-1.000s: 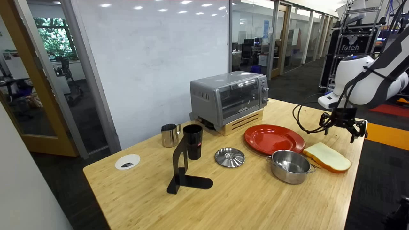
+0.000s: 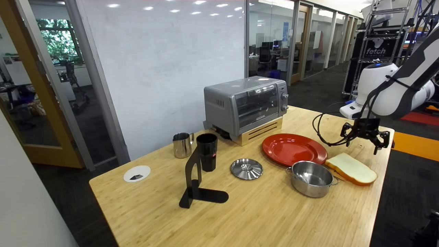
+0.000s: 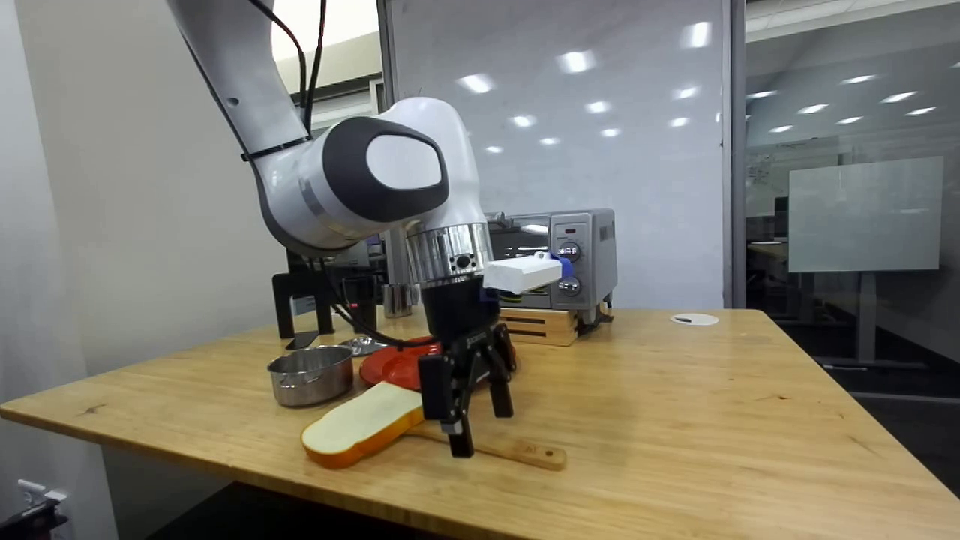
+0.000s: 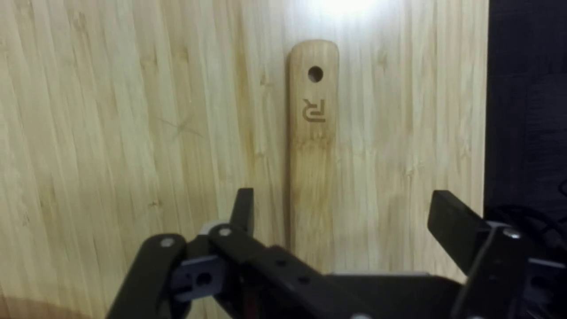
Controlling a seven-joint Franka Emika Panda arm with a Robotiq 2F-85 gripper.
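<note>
A flat wooden utensil handle point(image 4: 314, 159) with a hole near its end and a dark mark lies on the table. My open gripper is above it, one finger on each side of the handle in the wrist view and nothing between them. From exterior view 2, the gripper point(image 3: 481, 424) hangs over the utensil point(image 3: 531, 453), whose other end runs behind the bread slice. That bread slice point(image 2: 352, 168), pale with an orange-brown crust, lies between the gripper point(image 2: 362, 146) and the table's near part.
Beside the bread are a steel pot point(image 2: 312, 190) and a red plate point(image 2: 294, 149). A pot lid point(image 2: 247, 168), black stand point(image 2: 212, 195), black cup point(image 2: 206, 153), metal pitcher point(image 2: 181, 147) and toaster oven point(image 2: 247, 103) stand farther off. The table edge runs close to the gripper.
In exterior view 1 my gripper has shifted slightly left, covering more of the utensil handle. The objects on the table stay where they were.
</note>
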